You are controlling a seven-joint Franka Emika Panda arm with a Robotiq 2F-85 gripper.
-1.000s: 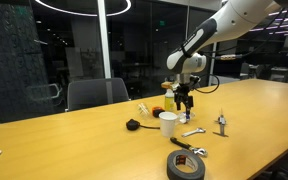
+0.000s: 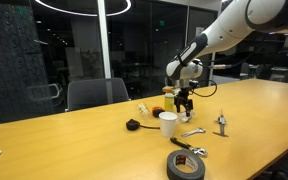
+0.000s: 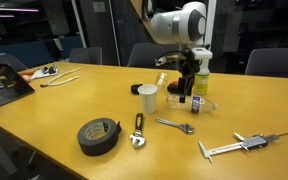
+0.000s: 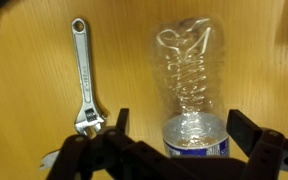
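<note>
A clear plastic bottle [image 4: 189, 75] with a blue-and-white label lies on its side on the wooden table. My gripper stands open above it, one finger to each side of the bottle in the wrist view; contact cannot be made out. In exterior view 2 the gripper [image 3: 188, 98] points down at the bottle [image 3: 206, 104], partly covering it. A silver adjustable wrench [image 4: 85, 80] rests left of the bottle in the wrist view.
Close by stand a white paper cup [image 3: 148, 97] and a yellow container [image 3: 201, 84]. Black tape [image 3: 99, 136], a black-handled wrench [image 3: 138, 131] and a caliper [image 3: 246, 143] lie nearer the front. Exterior view 1 has bare table [image 2: 54, 145] at left.
The arm and gripper have shifted slightly downward in exterior view 1. Objects on the table look unmoved.
</note>
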